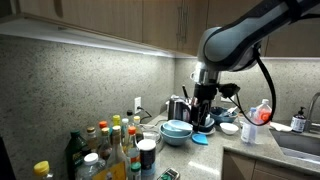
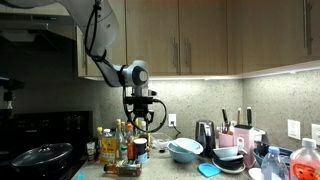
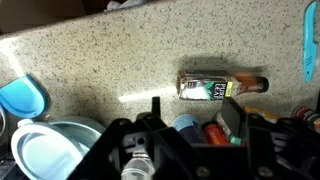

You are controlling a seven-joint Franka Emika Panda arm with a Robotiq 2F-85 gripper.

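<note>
My gripper hangs over the counter with its fingers apart and nothing between its dark fingers. In the wrist view a small brown bottle (image 3: 222,86) with a green label lies on its side, just beyond the fingertips. Exterior view 2 shows the same lying bottle (image 2: 124,168) near the counter's front, below the gripper (image 2: 143,124). Stacked light-blue bowls (image 2: 184,150) stand to the right of it. From exterior view 1, the gripper (image 1: 192,108) appears above these bowls (image 1: 176,130), partly dark against the background.
Several upright bottles (image 1: 117,158) crowd the counter near the wall. A blue flat item (image 3: 22,97) and a thin blue utensil (image 3: 309,45) lie on the counter. An electric kettle (image 2: 206,134), a knife block (image 2: 237,138) and a sink (image 1: 299,145) are around. Bare counter (image 3: 110,65) surrounds the lying bottle's far side.
</note>
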